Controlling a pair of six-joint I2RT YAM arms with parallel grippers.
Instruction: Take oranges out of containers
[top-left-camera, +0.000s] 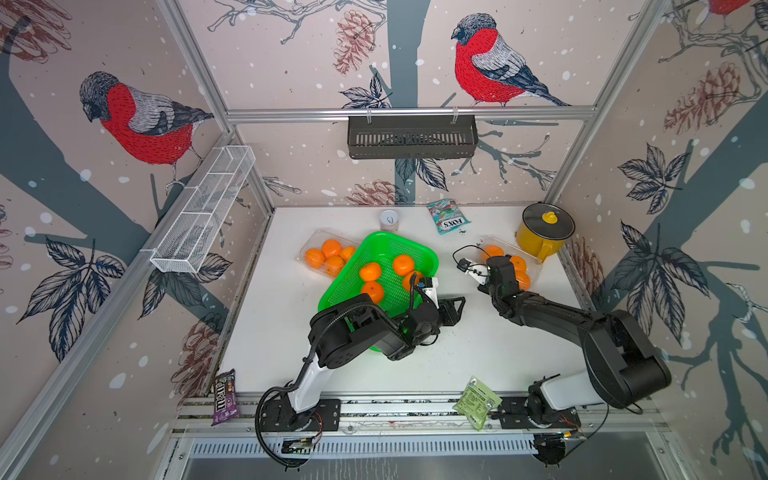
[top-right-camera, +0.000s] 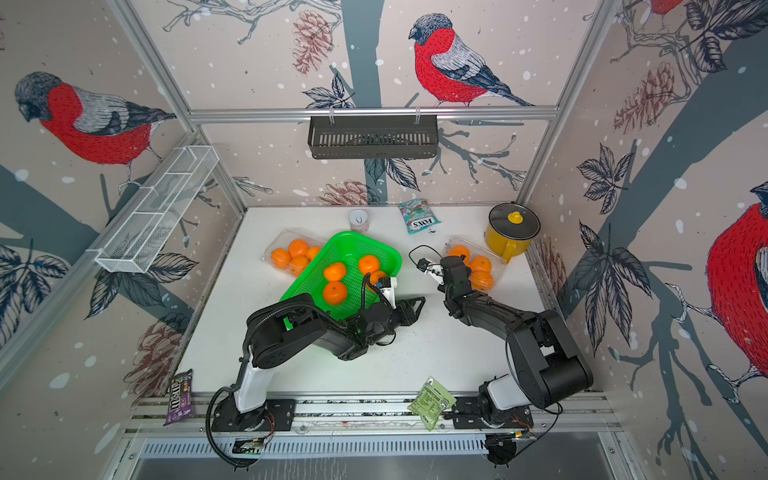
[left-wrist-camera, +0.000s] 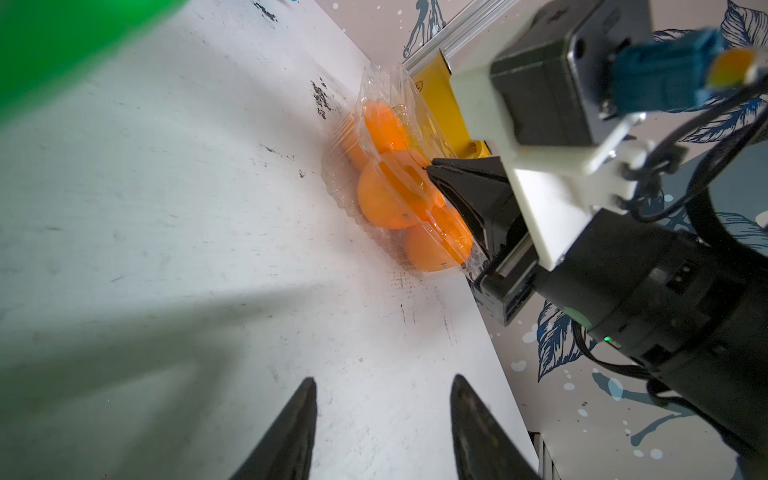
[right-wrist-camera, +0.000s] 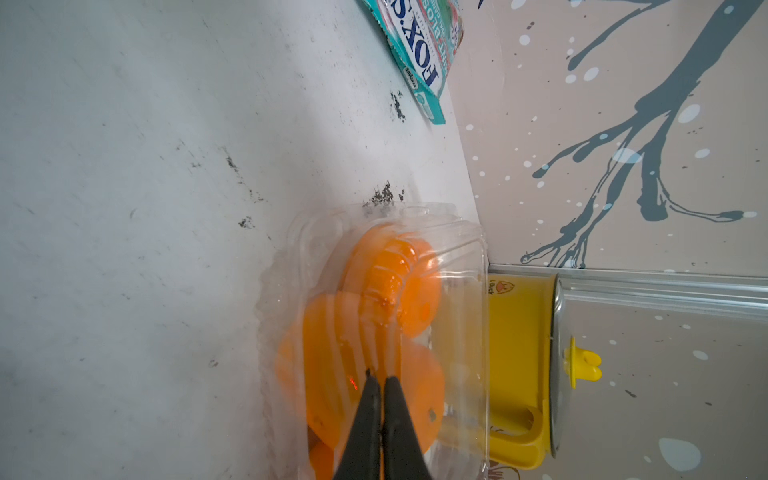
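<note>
The right clear container (right-wrist-camera: 460, 264), with several oranges (right-wrist-camera: 336, 368) inside, stands at the table's back right with its transparent lid (right-wrist-camera: 384, 264) over them. My right gripper is at this lid, its fingertips together with nothing between them; the lid lies outside its fingers. From the side, the left wrist view has these black fingers (left-wrist-camera: 472, 188) at the container's upper edge. My left gripper stands open and empty beside the green basket (top-left-camera: 428, 248), which holds several loose oranges (top-left-camera: 370, 272). A second clear container (top-left-camera: 308, 237) of oranges lies left of the basket.
A yellow pot (top-left-camera: 530, 240) with a dark lid stands right behind the right container. At the back are a Fox's bag (top-left-camera: 447, 216) and a white cup (top-left-camera: 389, 219). Bare table lies in front of the right container.
</note>
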